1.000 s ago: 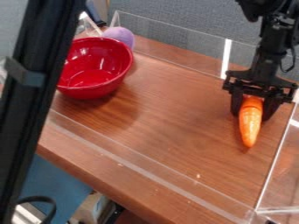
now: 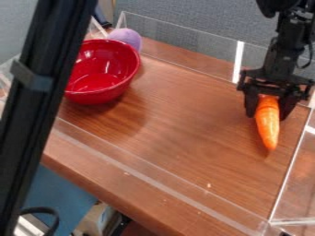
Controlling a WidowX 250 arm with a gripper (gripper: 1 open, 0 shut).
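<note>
My black gripper [image 2: 268, 101] is low over the right side of the wooden table, its fingers around the top end of an orange carrot [image 2: 268, 127]. The carrot lies pointing toward the front, its tip free. The fingertips are dark and partly hidden, so I cannot tell whether they are closed on it.
A red bowl [image 2: 101, 71] sits at the back left, with a purple round object [image 2: 127, 38] behind it. Clear low walls edge the table at back and right. The middle and front of the wooden surface [image 2: 160, 147] are clear. A black post crosses the left foreground.
The gripper and carrot have shifted very slightly, with the carrot's tip now a little further right than about a second ago.
</note>
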